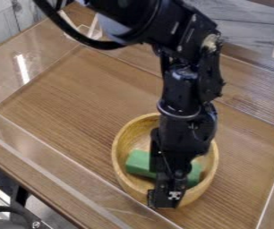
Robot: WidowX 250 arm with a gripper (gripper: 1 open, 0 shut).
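Note:
A wooden bowl (pixel 126 147) sits on the wooden table in the lower middle, with a green block (pixel 141 163) lying in it. My black gripper (pixel 169 186) reaches down into the bowl over the block, hiding much of it. The arm's body covers the bowl's far right part. The gripper appears open, and I cannot see clearly whether its fingers touch the block.
The table (pixel 55 116) is clear to the left of the bowl and to the right of it. Its near edge runs along the lower left, with dark space and cables beyond. A pale surface lies at the back.

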